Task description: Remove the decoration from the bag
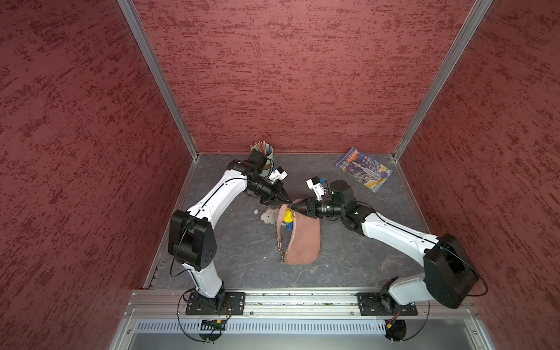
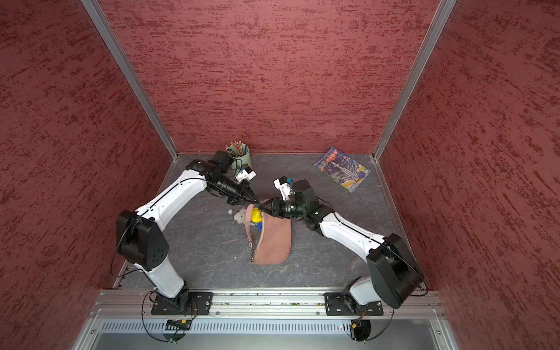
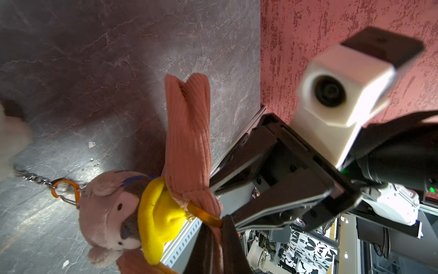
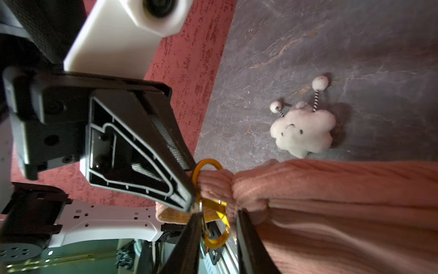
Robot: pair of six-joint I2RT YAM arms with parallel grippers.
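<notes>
The pink bag (image 1: 306, 242) hangs between both grippers, its strap (image 1: 280, 220) on the left. From the bag's top hangs the decoration, a plush toy (image 3: 114, 210) with a yellow garment (image 3: 157, 214); an orange ring (image 4: 206, 239) is at the bag's gathered end. My left gripper is shut on pink bag fabric right beside that ring. My right gripper is partly open around the ring, its fingers (image 4: 251, 246) standing apart on either side of it. Whether either finger touches the ring is hard to tell.
A white cloud-shaped plush (image 4: 303, 132) lies on the table left of the bag. A pencil cup (image 2: 240, 156) stands at the back left, close to the left arm. At the back right lies a magazine (image 1: 364, 168). The table's front right is clear.
</notes>
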